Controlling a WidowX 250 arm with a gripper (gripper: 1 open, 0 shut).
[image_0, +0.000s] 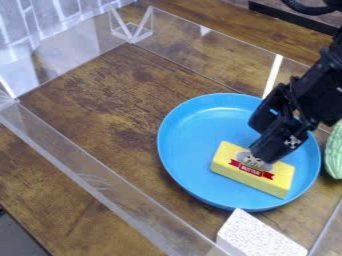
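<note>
A yellow block labelled as butter (242, 169) lies on a blue plate (190, 140) right of centre. My black gripper (275, 140) hangs from the upper right, open, its fingers just above the butter and hiding part of its top and the plate's right side. I see nothing held between the fingers.
A white speckled block (254, 238) sits at the bottom edge. A green object (334, 163) is at the right edge, partly out of view. Clear plastic walls border the wooden surface (100, 110), whose left part is bare.
</note>
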